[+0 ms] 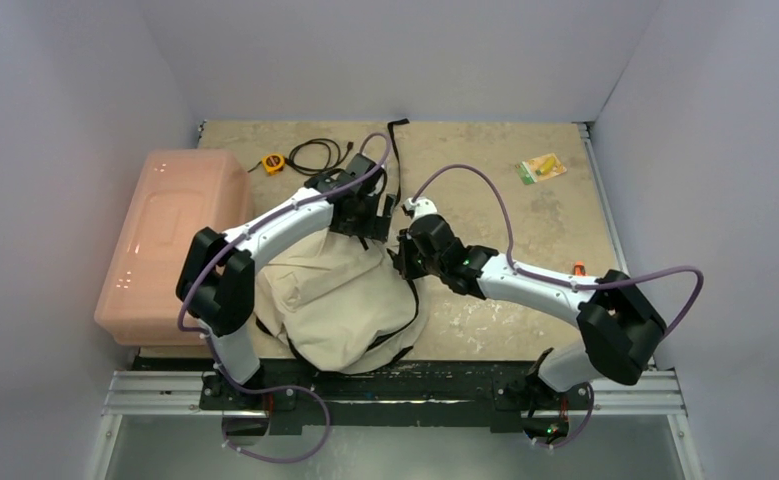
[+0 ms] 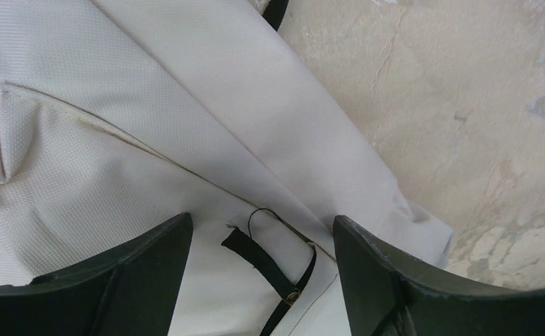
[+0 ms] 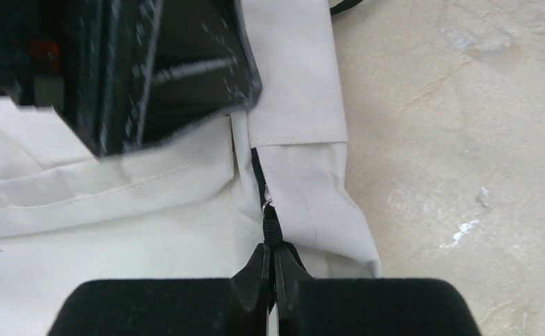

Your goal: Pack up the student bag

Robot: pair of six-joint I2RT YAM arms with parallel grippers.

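Note:
The cream fabric bag lies crumpled at the front middle. My left gripper is part open above its top part, with fabric and a short black strap below and between the fingertips. My right gripper is shut on a black zipper pull strap at the bag's right edge, by a folded cream flap. The left arm's housing hides part of the bag in the right wrist view.
A pink translucent bin stands at left. A yellow tape measure, black cable and small package lie at the back. The table's right side is largely clear.

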